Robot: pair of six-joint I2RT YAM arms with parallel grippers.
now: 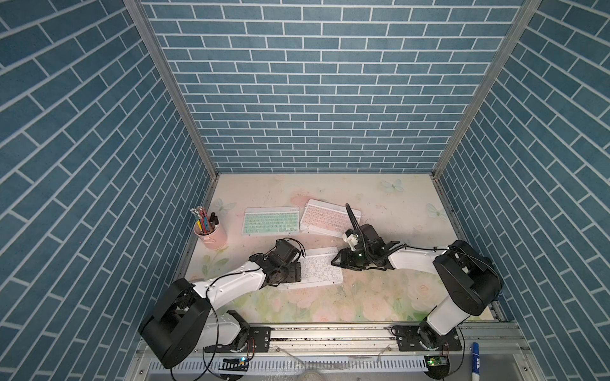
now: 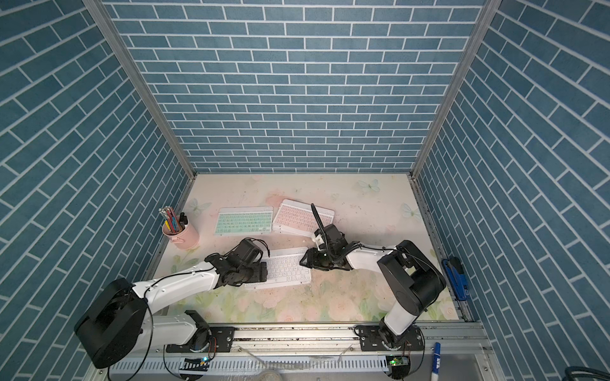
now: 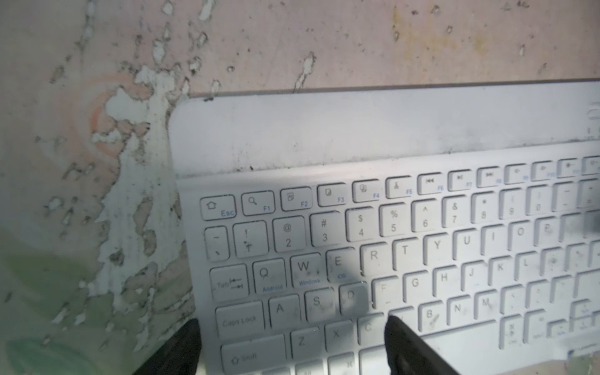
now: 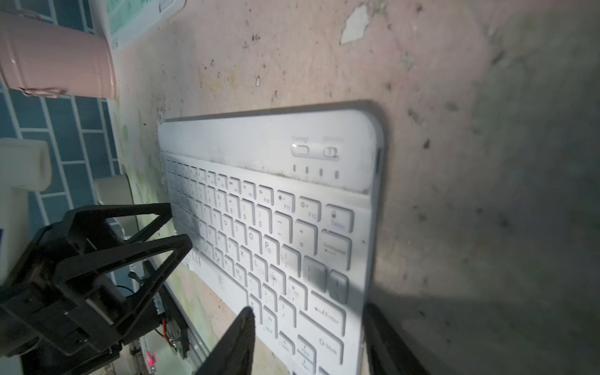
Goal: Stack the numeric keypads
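Observation:
A white keyboard [image 1: 322,267] lies flat near the front middle of the table. My left gripper hangs over its left end, fingers part open, keys showing between the fingers. Over the right end is my right gripper, open, one finger above the keys and the other just past the side edge; neither is seen gripping it. Behind lie a green keyboard [image 1: 271,221] on the left and a pink keyboard [image 1: 325,217], tilted, on the right. The right arm covers part of the pink one in the top left view.
A pink cup [image 1: 213,237] of pens stands at the table's left edge. Bare table [image 1: 394,197] lies at the back right. A blue stapler-like object [image 2: 455,278] sits by the right wall. Both arms reach in low from the front corners.

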